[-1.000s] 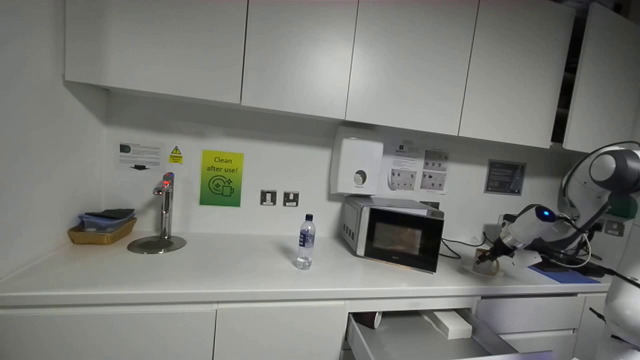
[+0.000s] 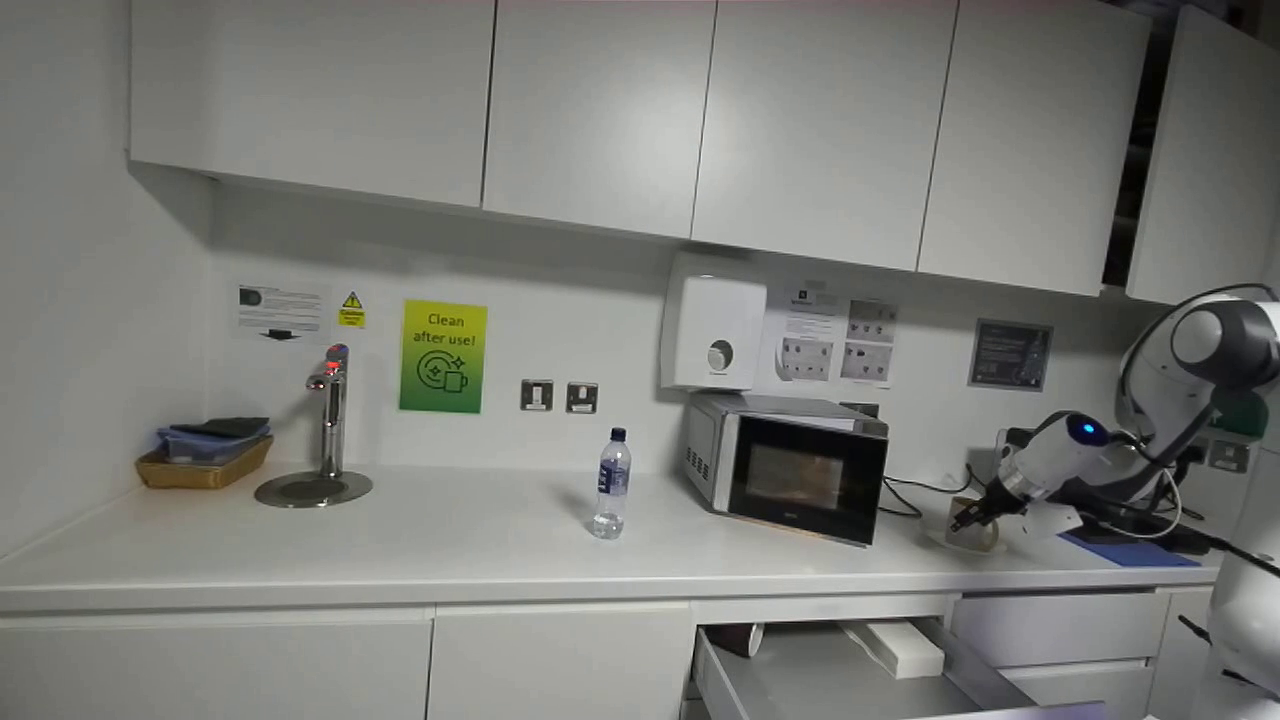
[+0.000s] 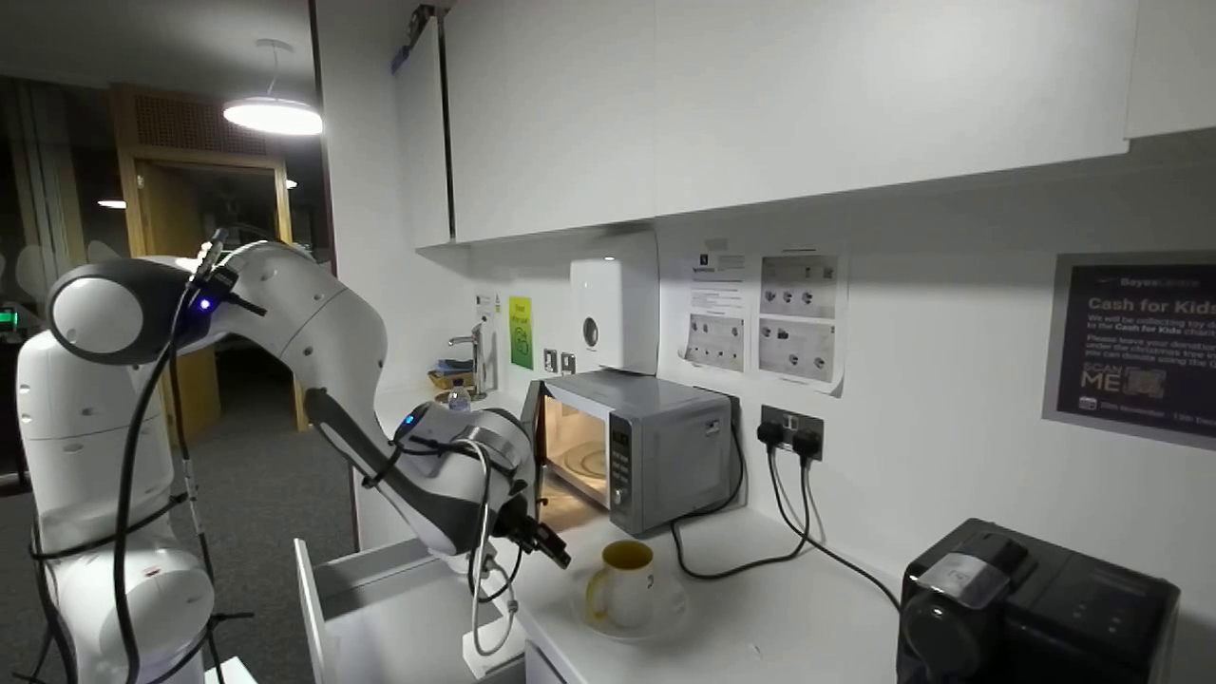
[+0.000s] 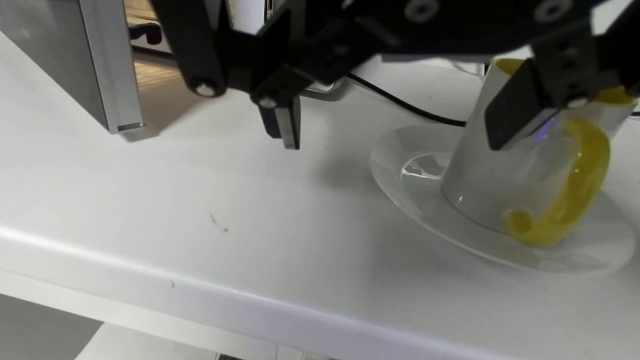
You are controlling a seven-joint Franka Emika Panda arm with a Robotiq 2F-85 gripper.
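A white mug [image 3: 630,595] with a yellow inside and yellow handle stands upright on a clear-looking saucer [image 3: 673,621], on the counter beside the microwave. My gripper [image 3: 544,541] is open above the counter, next to the mug. In the wrist view the gripper spreads wide over bare counter and the saucer's rim. Its right fingertip [image 4: 516,111] overlaps the mug [image 4: 480,162] in that view; whether they touch, I cannot tell. Nothing is held. The handle [image 4: 582,186] faces the counter's front edge.
The lit microwave [image 3: 673,456] stands with its door open, the door's edge [image 4: 111,72] near my gripper. Below, a drawer [image 2: 792,666] is pulled out. A water bottle [image 2: 611,486] stands left of the microwave, and a black coffee machine [image 3: 1026,616] to the other side. Cables [image 3: 741,576] cross the counter behind the mug.
The gripper has shifted only very slightly near the mug. Everything else looks the same.
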